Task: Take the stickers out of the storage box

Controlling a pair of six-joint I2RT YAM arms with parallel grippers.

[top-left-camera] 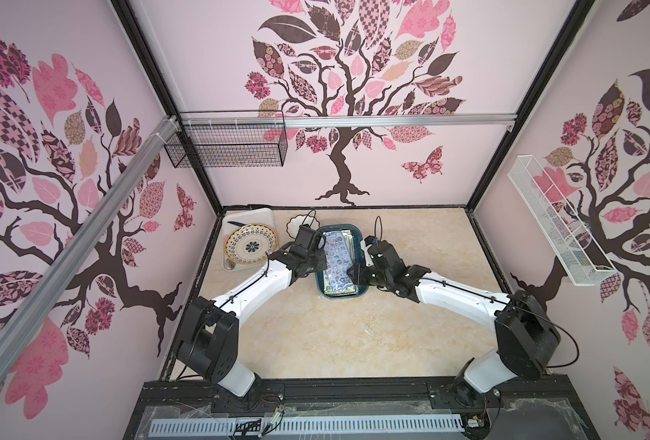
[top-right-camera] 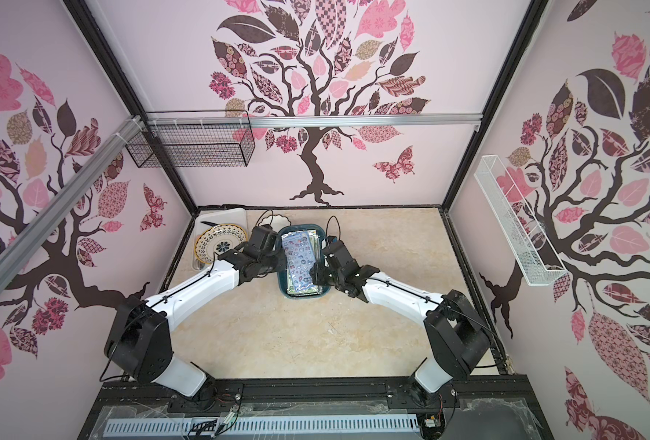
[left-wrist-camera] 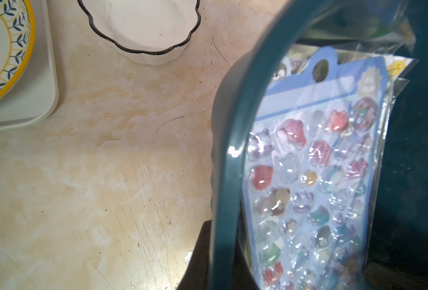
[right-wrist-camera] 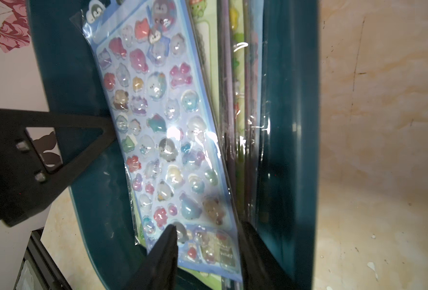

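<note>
A teal storage box (top-left-camera: 327, 292) holds several packs of puffy stickers, with a pale blue sheet (right-wrist-camera: 165, 120) on top. My left gripper (top-left-camera: 319, 262) is at the box's left wall; in the left wrist view its fingers are mostly hidden behind the rim (left-wrist-camera: 243, 106), shut. Its black body also reaches over the box's left side in the right wrist view. My right gripper is over the lower end of the top sheet inside the box, its fingers apart with no sticker pack visibly held between them.
A plate (top-left-camera: 250, 242) on a white tray and a scalloped white dish (left-wrist-camera: 141, 24) sit left of the box. The table right of the box and in front is clear. Wire baskets (top-left-camera: 226, 146) hang on the walls.
</note>
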